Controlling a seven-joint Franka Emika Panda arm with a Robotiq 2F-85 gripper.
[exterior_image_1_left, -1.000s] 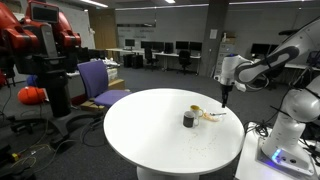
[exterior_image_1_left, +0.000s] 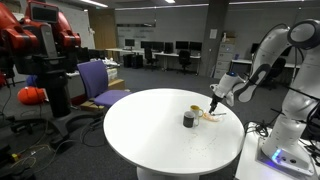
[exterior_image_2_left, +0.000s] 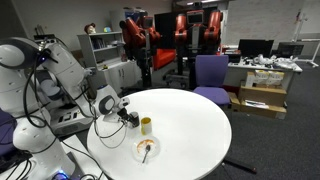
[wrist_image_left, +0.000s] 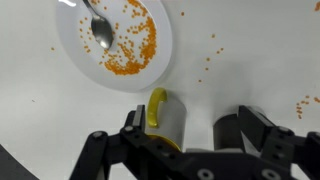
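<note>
My gripper is open above the table, its dark fingers spread at the bottom of the wrist view. Below the gap between them is a yellow mug (wrist_image_left: 153, 108), partly hidden, with its handle pointing up the picture. A dark mug (wrist_image_left: 228, 132) shows beside it, partly covered by the right finger. At the wrist view's upper left lies a white plate (wrist_image_left: 160, 68) scattered with orange bits, a spoon (wrist_image_left: 97, 26) resting on it. Exterior view 2 has the yellow mug (exterior_image_2_left: 146, 126) upright beyond the plate (exterior_image_2_left: 137, 156), with the dark mug (exterior_image_2_left: 133, 118) behind it.
Small orange bits lie loose on the white round table (exterior_image_1_left: 150, 130). Much of the tabletop away from the arm is clear. A purple chair (exterior_image_1_left: 95, 80) stands at the table's far side, with cardboard boxes (exterior_image_2_left: 257, 102) on the floor beyond.
The arm has swung lower and reached farther over the table, bringing the gripper down toward the mugs. The mugs look unmoved in exterior view 1.
</note>
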